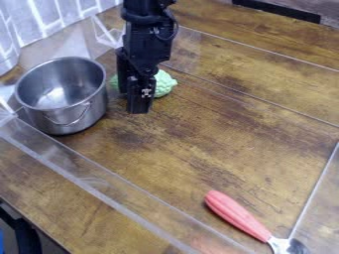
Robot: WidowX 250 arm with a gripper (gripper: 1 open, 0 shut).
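Observation:
My black gripper (139, 94) hangs pointing down just right of a steel pot (59, 97), in front of a light green object (163, 83) that it partly hides. Its fingertips are dark and small, so I cannot tell whether they are open or shut. A pink-handled utensil (237, 215) with a metal end lies at the lower right, well away from the gripper.
The wooden table (239, 119) is otherwise clear in the middle and right. Clear plastic edges run along the left and lower part, and a white grid or cloth (40, 25) stands at the back left.

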